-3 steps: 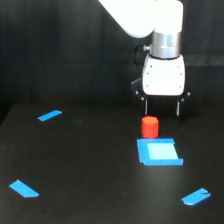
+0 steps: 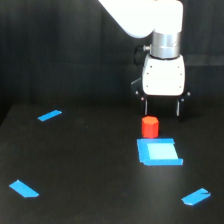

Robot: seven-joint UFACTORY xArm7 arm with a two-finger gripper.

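Observation:
My gripper (image 2: pixel 163 108) points down from the white arm at the upper right. Its fingers (image 2: pixel 180 106) stand wide apart, and nothing shows between them. A small red block (image 2: pixel 150 127) stands upright on the black table, below and slightly left of the gripper's middle. Just in front of the block lies a pale square (image 2: pixel 162 152) bordered with blue tape (image 2: pixel 145 159). The block appears to be at the square's back left edge; whether it touches the tape is hard to tell.
Blue tape strips lie at the back left (image 2: pixel 50 115), front left (image 2: pixel 24 188) and front right (image 2: pixel 196 197). The left and middle of the dark table (image 2: pixel 85 160) are otherwise clear. A dark curtain (image 2: pixel 60 50) hangs behind.

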